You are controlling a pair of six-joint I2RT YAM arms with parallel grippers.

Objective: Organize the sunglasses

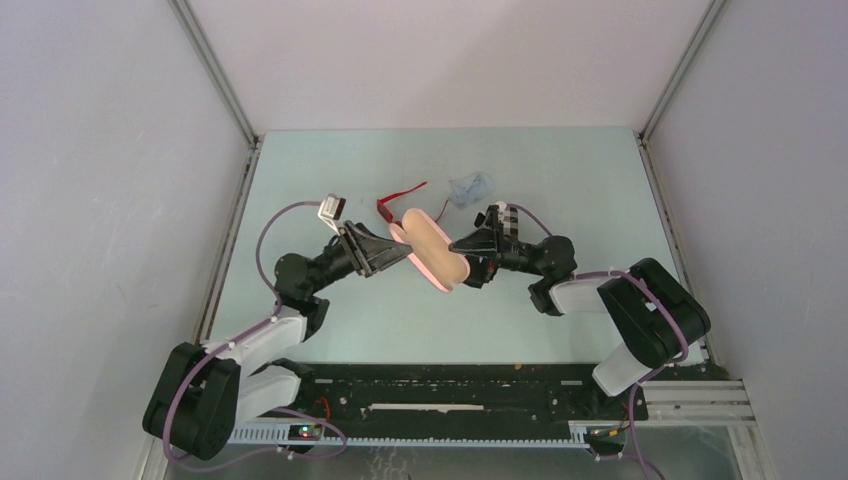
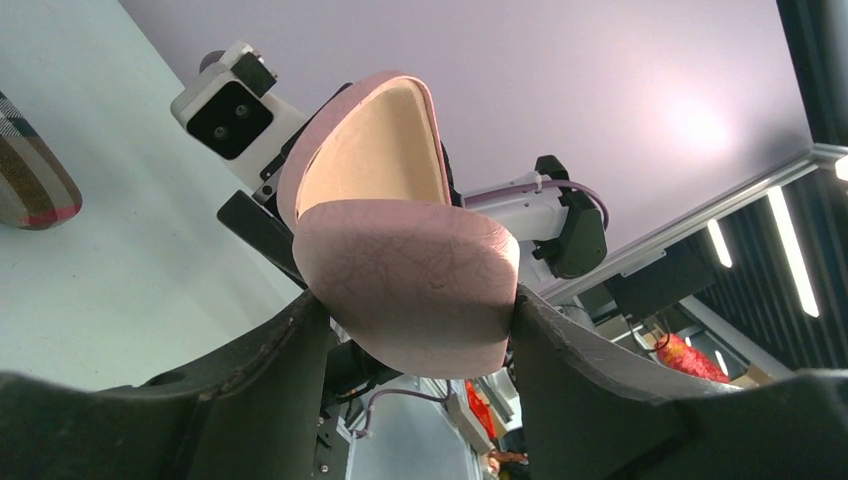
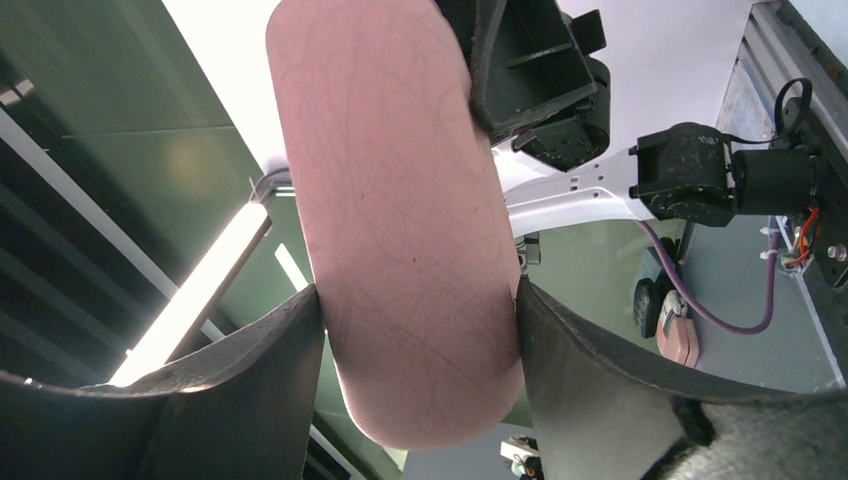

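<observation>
A pink glasses case hangs between the two arms over the table's middle, its shells apart and the beige lining showing. My left gripper is shut on one shell. At the opposite shell, my right gripper has its fingertips along both edges; whether they press on it cannot be told. Red sunglasses lie on the table behind the case, partly hidden by it, with their temples spread. Further right is a light blue cloth, lying crumpled.
A plaid item lies on the table and shows partly behind the right gripper in the top view. The table is bare along its front and at the back corners.
</observation>
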